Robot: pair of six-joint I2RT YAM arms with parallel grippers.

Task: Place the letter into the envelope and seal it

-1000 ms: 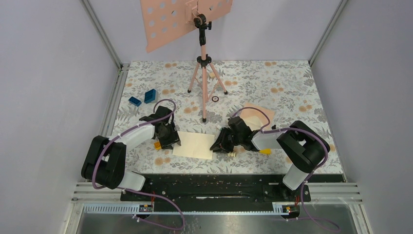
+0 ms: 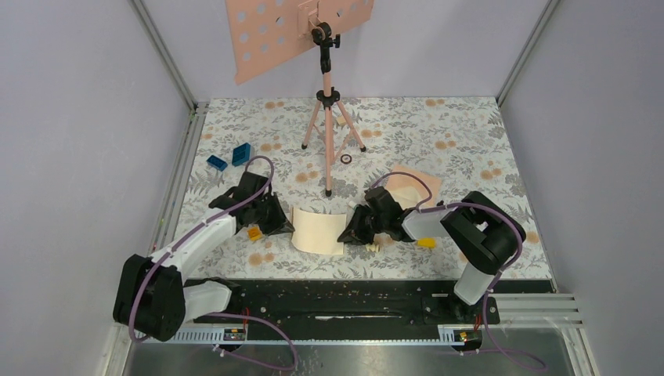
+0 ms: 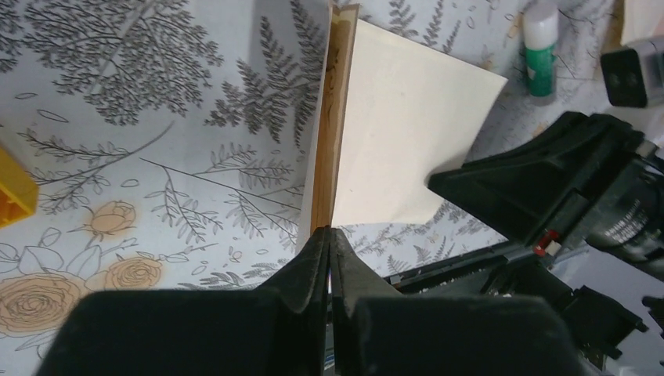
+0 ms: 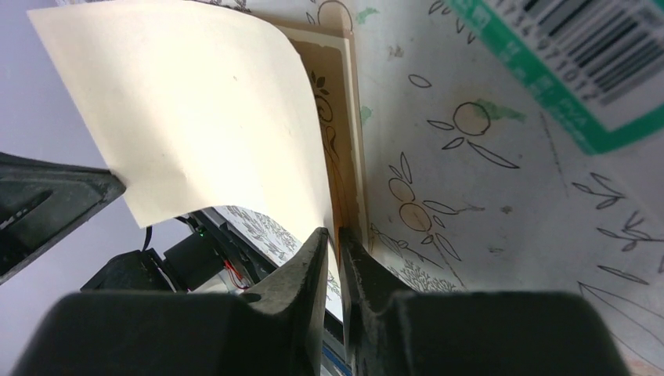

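Observation:
A cream paper (image 2: pixel 317 231) bows up between my grippers, partly over a tan envelope-like sheet, whose edge (image 4: pixel 352 117) shows in the right wrist view. My left gripper is shut at the tan strip (image 3: pixel 337 110) on the paper's left edge; whether anything is between its fingertips is hard to see. My right gripper is shut on the paper's edge at the other side, pinching it with the tan layer.
A glue stick (image 3: pixel 540 55) lies beside the right gripper. Yellow object (image 3: pixel 12 188) at left, blue trays (image 2: pixel 242 154) at back left, tripod (image 2: pixel 328 141) behind, pink and cream sheets (image 2: pixel 415 176) at right.
My left gripper has moved slightly, and the paper between the grippers now looks more curved, with its left edge raised. The right gripper stays about in place.

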